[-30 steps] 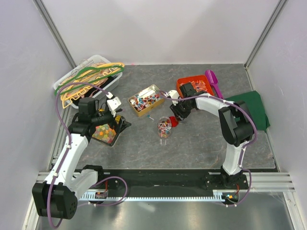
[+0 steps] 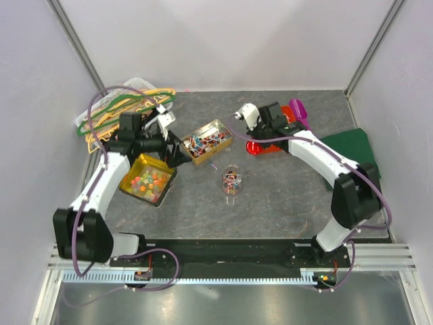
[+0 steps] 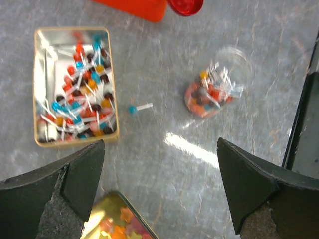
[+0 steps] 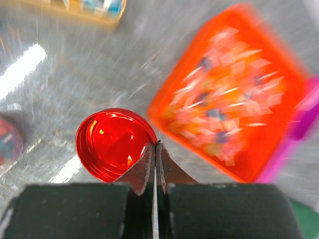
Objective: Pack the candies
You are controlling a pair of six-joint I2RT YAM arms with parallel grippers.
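Observation:
My right gripper is shut on the rim of a red lid [image 4: 112,144], which it holds up off the table near the orange tray [image 4: 219,99]. In the top view the same lid shows red below the right wrist. The clear jar [image 2: 232,180], part full of candies, stands uncovered on the table; in the left wrist view it is blurred. Lollipops fill part of the gold-rimmed tin [image 3: 77,142]. My left gripper is open over bare table, nothing between its fingers. Star candies lie in the yellow tray [image 2: 149,163] beneath the left arm.
A single blue lollipop [image 3: 133,109] lies between tin and jar. Behind the left arm is a white basket [image 2: 139,84] with hangers. At right are a purple scoop [image 2: 298,110] and a green cloth [image 2: 348,150]. The front middle table is bare.
My right gripper has closed on the lid, lifted it and carried it away from the jar toward the orange tray. The left arm has shifted back and slightly right, still open.

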